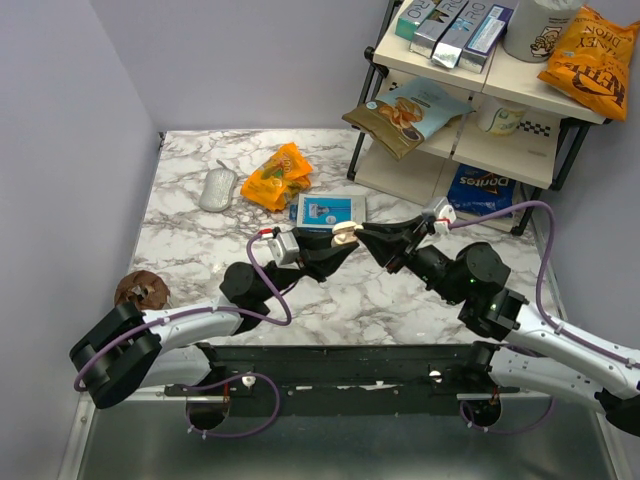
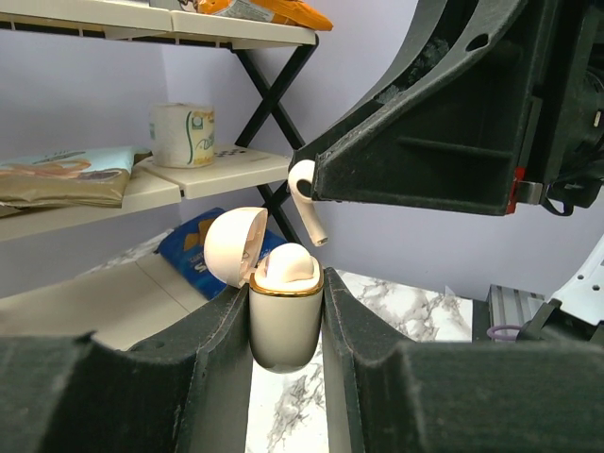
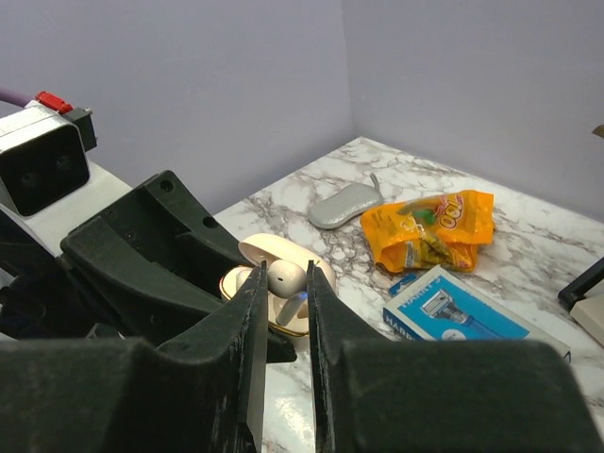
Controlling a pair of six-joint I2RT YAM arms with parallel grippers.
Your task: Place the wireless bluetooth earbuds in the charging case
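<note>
The white charging case (image 2: 284,326) with a gold rim is clamped upright in my left gripper, its lid (image 2: 234,245) tipped open. One earbud (image 2: 288,266) seems to sit in the case, its rounded top showing. A second white earbud (image 2: 304,193) is pinched at the tips of my right gripper, stem slanting down. In the left wrist view this earbud hangs above and to the right of the case, apart from it. From the right wrist view, the held earbud (image 3: 286,278) appears in front of the open case (image 3: 295,326), hiding part of its inside.
On the marble table behind the grippers lie a blue box (image 1: 331,210), an orange bag (image 1: 278,178) and a grey pouch (image 1: 218,188). A shelf (image 1: 500,150) with snack bags and boxes stands at the back right. The table's front middle is clear.
</note>
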